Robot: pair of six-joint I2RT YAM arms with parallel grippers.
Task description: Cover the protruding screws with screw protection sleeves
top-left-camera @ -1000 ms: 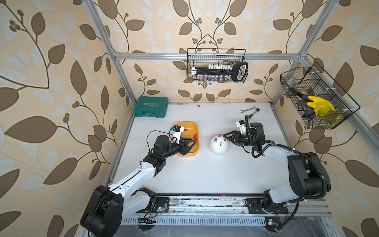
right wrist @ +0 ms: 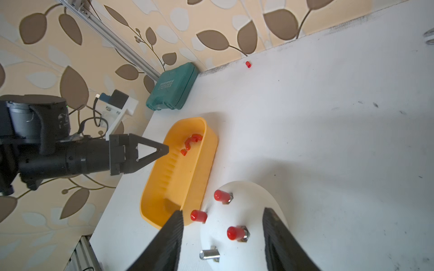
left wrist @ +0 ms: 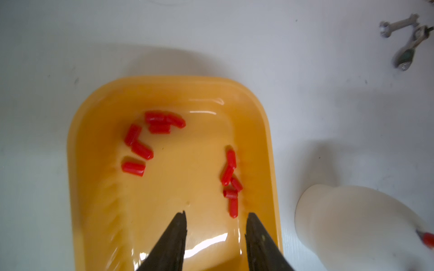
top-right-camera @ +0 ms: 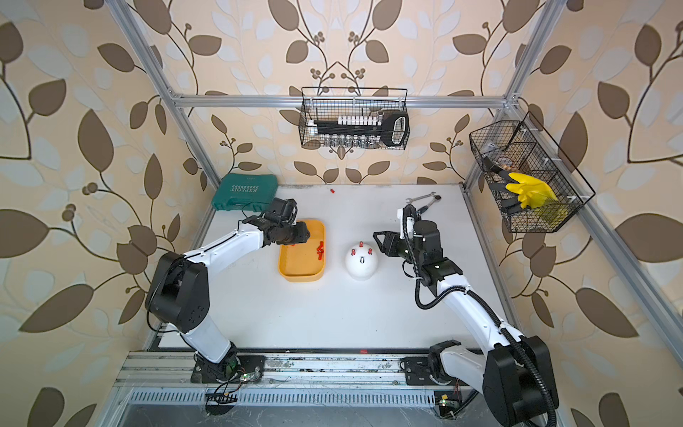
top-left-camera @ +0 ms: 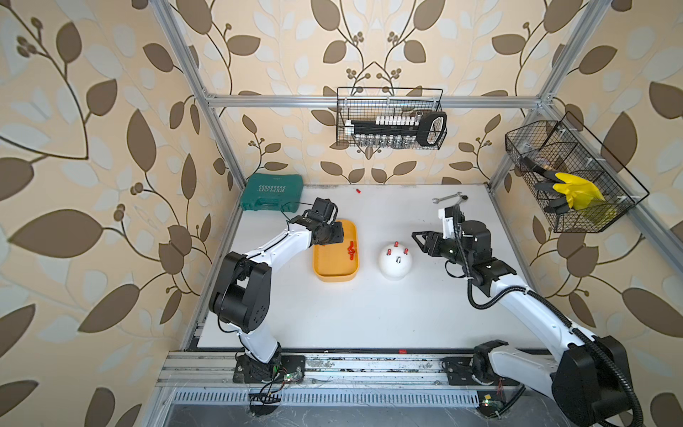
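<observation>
The white dome (top-left-camera: 395, 264) carries several screws; three wear red sleeves (right wrist: 235, 233), while a metal screw (right wrist: 208, 254) at the front is bare. The orange tray (left wrist: 266, 180) holds several loose red sleeves (left wrist: 133, 168) in two groups. My left gripper hangs over the tray, its fingers apart with nothing between them in the left wrist view. My right gripper is open to the upper right of the dome, fingers empty.
A green case (top-left-camera: 271, 192) sits at the back left. Wrenches (top-left-camera: 448, 198) lie at the back right, and a small red piece (right wrist: 248, 64) near the back wall. Wire baskets (top-left-camera: 391, 121) hang on the walls. The front table is clear.
My left arm moved back, over the tray's back half. The right gripper lifted slightly and drew away from the dome.
</observation>
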